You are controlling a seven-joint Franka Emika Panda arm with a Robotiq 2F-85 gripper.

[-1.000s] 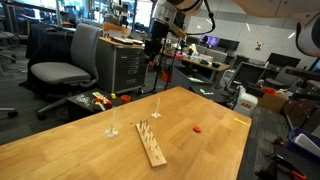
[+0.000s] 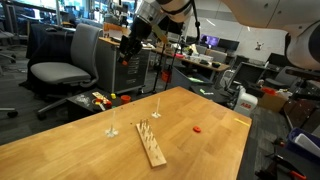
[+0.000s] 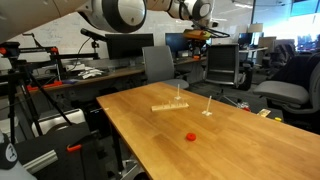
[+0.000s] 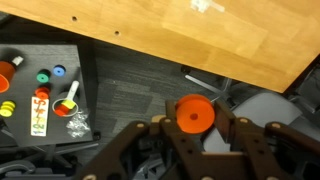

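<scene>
High in exterior view 1 hangs my gripper [image 2: 128, 46], well above the wooden table [image 2: 95, 155]. It is also visible at the top of exterior view 2. From the wrist view, a round orange piece [image 4: 195, 113] sits between the dark fingers, which are shut on it. Beneath it are dark floor and a chair, outside the table's edge. On the table lies a wooden block with a row of pegs [image 2: 152, 146], with a small red disc [image 2: 197, 129] apart from it. Two white stands with thin upright posts [image 2: 112, 132] [image 2: 157, 112] are on the table too.
A side surface holds small coloured items, among them a white tray with red markings [image 4: 40, 110] and an orange cup [image 4: 7, 68]. A grey office chair [image 2: 68, 68] stands behind the table. Much of the tabletop is clear.
Across exterior view 1, my gripper has moved left, with the arm reaching farther into the picture. Things on the table have stayed where they were.
</scene>
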